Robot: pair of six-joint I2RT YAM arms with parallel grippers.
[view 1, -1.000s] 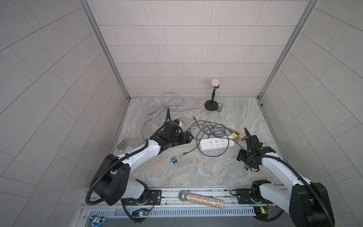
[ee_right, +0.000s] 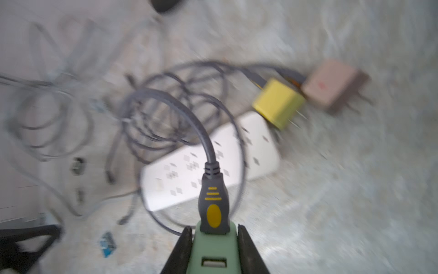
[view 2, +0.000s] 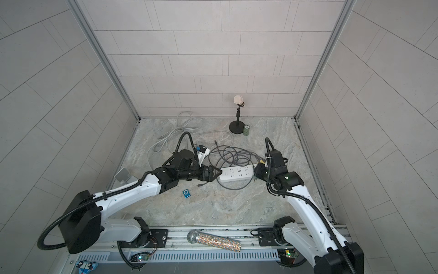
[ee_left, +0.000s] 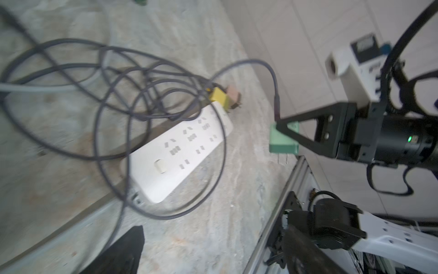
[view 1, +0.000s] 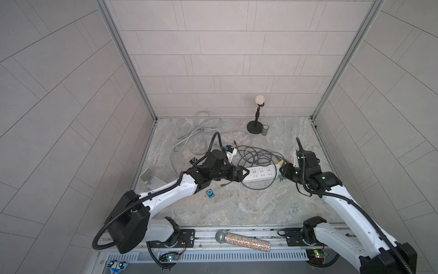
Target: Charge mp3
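My right gripper is shut on a green charger with a grey cable plugged in, held raised right of the white power strip; its prongs show in the left wrist view. My left gripper is open, over the strip's left end, nothing between its fingers. A small blue mp3 player lies on the table in front of the left gripper. Yellow and pink chargers lie by the strip's far right end.
Tangled grey cables lie behind and across the strip. A black stand with a small can is at the back. The front middle of the table is mostly clear.
My right gripper has lifted the green charger and moved it back and leftward towards the strip's right end. My left arm has moved right towards the strip.
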